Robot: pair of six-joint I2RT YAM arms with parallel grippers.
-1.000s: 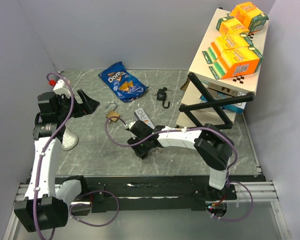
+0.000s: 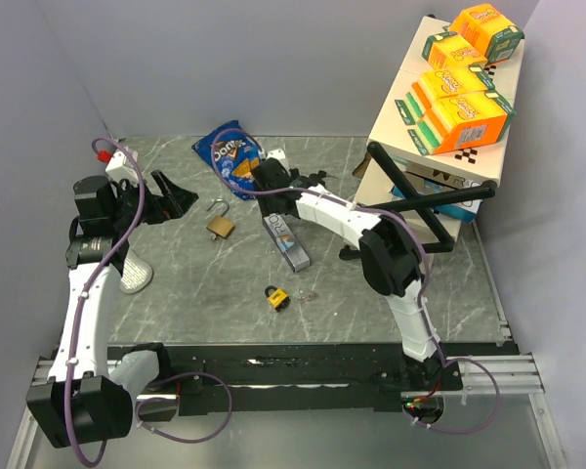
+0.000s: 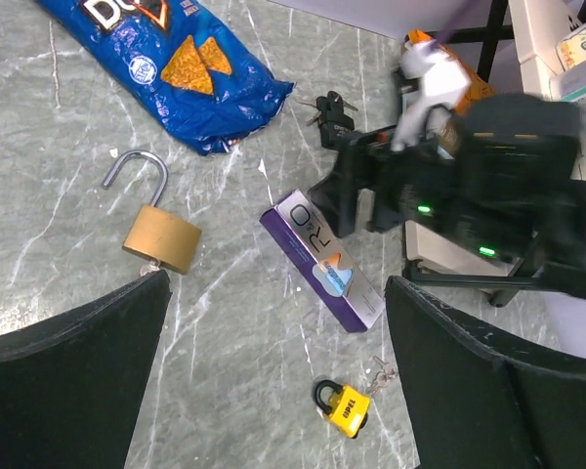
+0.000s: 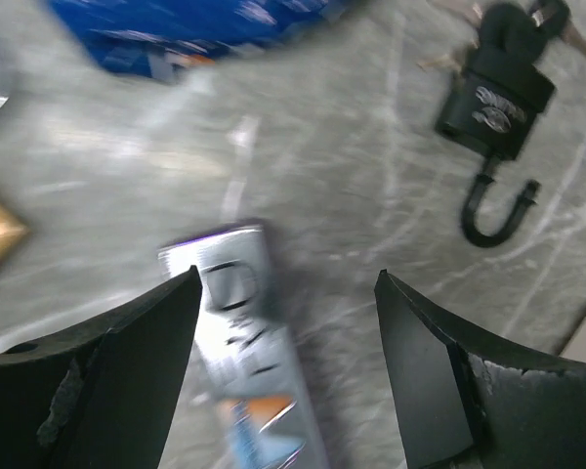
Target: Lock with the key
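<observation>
A brass padlock (image 2: 221,226) with open shackle lies middle-left; a small yellow padlock (image 2: 277,298) with keys (image 2: 307,294) lies near the front. A black padlock (image 4: 493,103) with open shackle and keys beside its body lies at the back, below my right gripper in the right wrist view. My right gripper hangs over the Oreo box (image 2: 286,242), its fingers apart, nothing seen between them. My left gripper (image 2: 172,200) stands open at the left, nothing between its fingers.
A blue Doritos bag (image 3: 211,73) lies at the back. A shelf (image 2: 396,68) with orange boxes fills the right side. The front-left tabletop is clear; a white object (image 2: 137,274) lies beside the left arm.
My right gripper has moved from over the yellow padlock at the front to the back, near the black padlock and Oreo box. The left arm stays put.
</observation>
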